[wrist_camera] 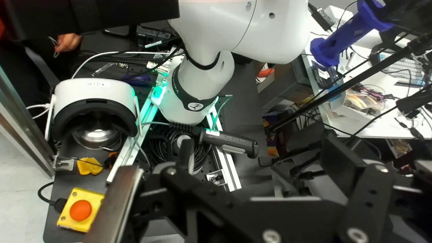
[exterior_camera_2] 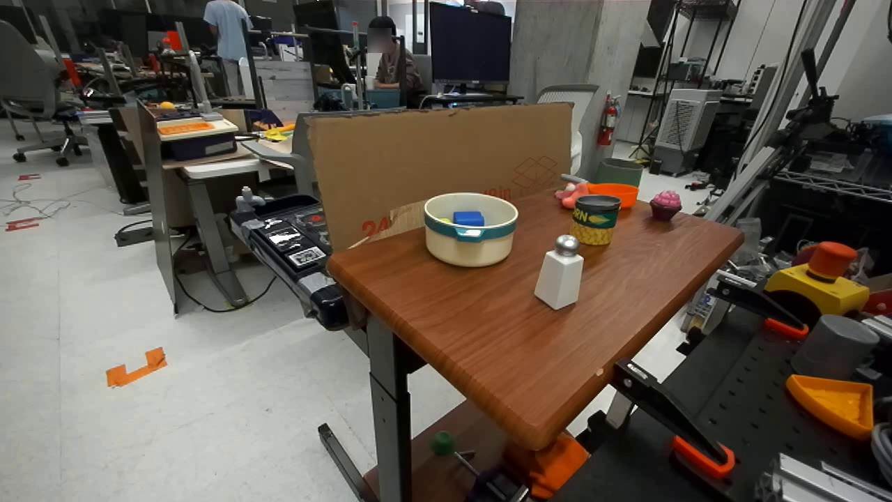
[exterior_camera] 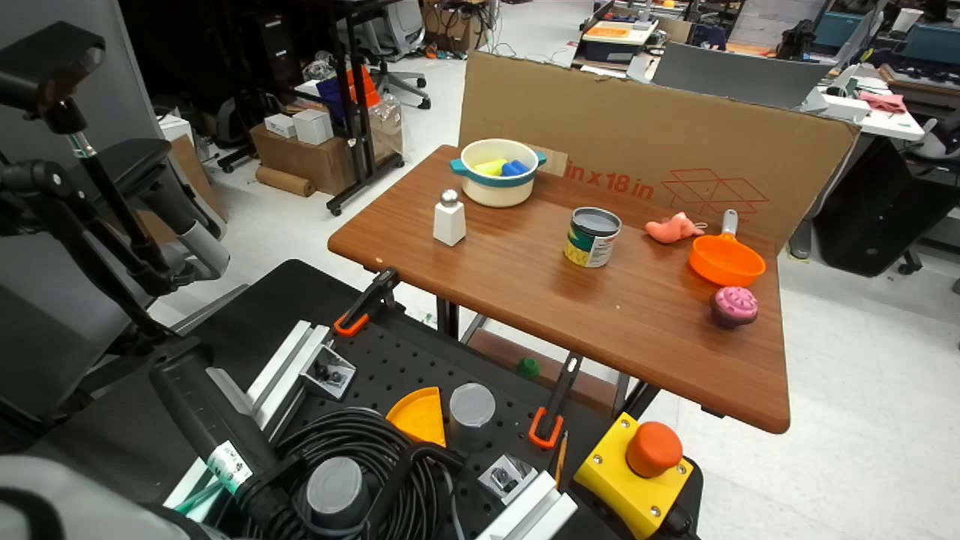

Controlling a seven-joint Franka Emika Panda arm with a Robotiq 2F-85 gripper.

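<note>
In the wrist view my gripper stands open, its fingers [wrist_camera: 342, 160] wide apart with nothing between them. It is over the robot's own base area, away from the wooden table [exterior_camera: 540, 270]; neither exterior view shows it. A cream pot [exterior_camera: 500, 190] with teal handles sits at the table's far left, holding a yellow piece [exterior_camera: 490, 167] and a blue block [exterior_camera_2: 468, 218]. Nearer the front edge a white shaker [exterior_camera: 449, 221] with a metal top stands upright. A corn can [exterior_camera: 591, 241] stands mid-table. To the right are a pink toy [exterior_camera: 673, 228], an orange strainer [exterior_camera: 725, 259] and a pink-topped cupcake [exterior_camera: 734, 307].
A cardboard wall [exterior_camera: 630, 135] closes the table's back edge. In front lies a black cart [exterior_camera: 378, 378] with clamps, coiled cable and a yellow emergency-stop box [exterior_camera: 621, 477]. The table's front middle is clear. A headset [wrist_camera: 95, 91] lies near the robot base.
</note>
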